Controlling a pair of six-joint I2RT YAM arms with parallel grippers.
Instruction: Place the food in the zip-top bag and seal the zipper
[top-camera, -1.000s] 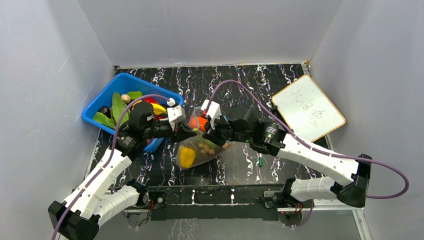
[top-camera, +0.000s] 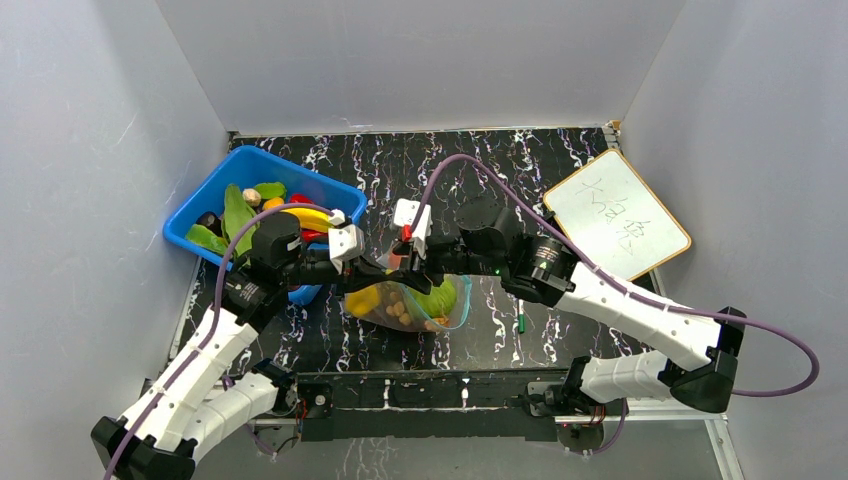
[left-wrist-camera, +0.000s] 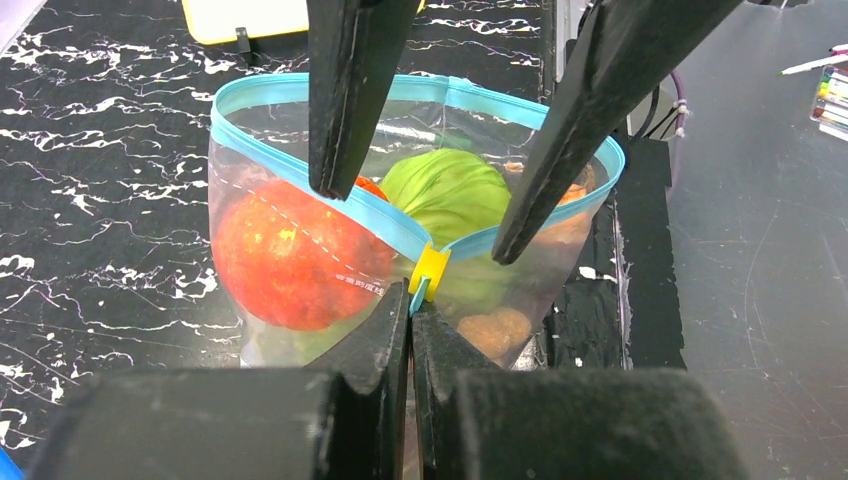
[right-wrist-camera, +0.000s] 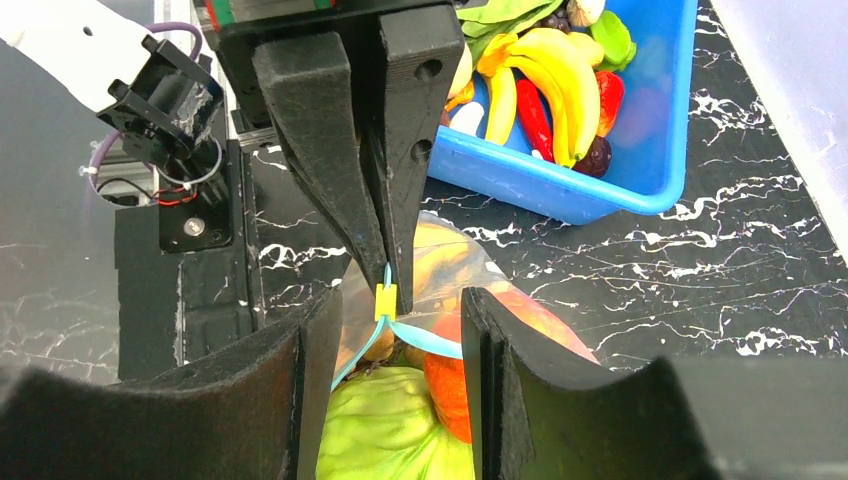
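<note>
The clear zip top bag (top-camera: 400, 310) sits mid-table holding food: a red-orange item (left-wrist-camera: 290, 260), a green cabbage-like item (left-wrist-camera: 440, 185) and small brown pieces (left-wrist-camera: 490, 330). Its blue zipper rim (left-wrist-camera: 250, 92) stands open in a loop, meeting at a yellow slider (left-wrist-camera: 428, 270). My left gripper is shut on the zipper end just beside the slider, also seen in the right wrist view. My right gripper is open, its fingers above the bag on either side of the slider and apart from it in the left wrist view.
A blue bin (top-camera: 200, 180) of assorted food stands at the back left, close to my left arm. A whiteboard (top-camera: 615, 210) lies at the right, with a green marker (top-camera: 521, 320) near it. The rear middle of the table is clear.
Both grippers have shifted slightly, the right one a little toward the left. The bag's open part now spreads more toward the front right, and its red item is more covered from above.
</note>
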